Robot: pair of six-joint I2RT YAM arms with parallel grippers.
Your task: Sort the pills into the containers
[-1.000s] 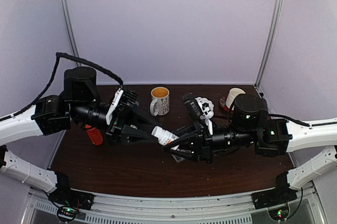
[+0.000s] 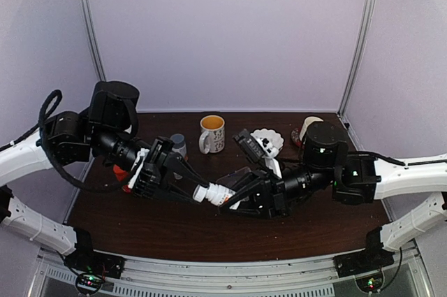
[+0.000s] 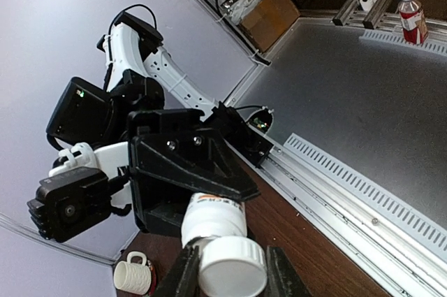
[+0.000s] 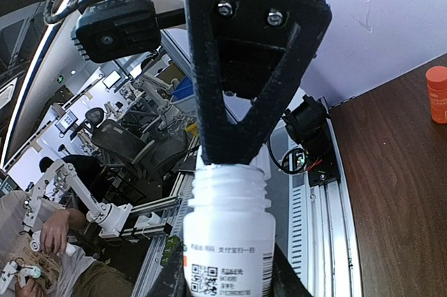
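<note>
A white pill bottle (image 2: 221, 195) lies tilted between the arms above the table, my right gripper (image 2: 229, 200) shut around its body. The white cap (image 3: 232, 267) sits between the fingers of my left gripper, which is shut on it. In the right wrist view the threaded neck of the bottle (image 4: 229, 244) shows bare below the left gripper's dark finger (image 4: 237, 140). From above, the cap (image 2: 200, 193) stands at the bottle's mouth, slightly off it. The bottle's contents are hidden.
Behind the arms stand a blue-capped bottle (image 2: 178, 145), a patterned mug (image 2: 212, 134), a white scalloped dish (image 2: 268, 140) and a cream cup (image 2: 311, 124). An orange-red bottle stands on the left, partly behind my left arm. The front of the table is clear.
My left wrist has turned, its cable swinging from above to below the arm. The cap now shows apart from the bottle's neck, a little to the left. The right gripper keeps its hold.
</note>
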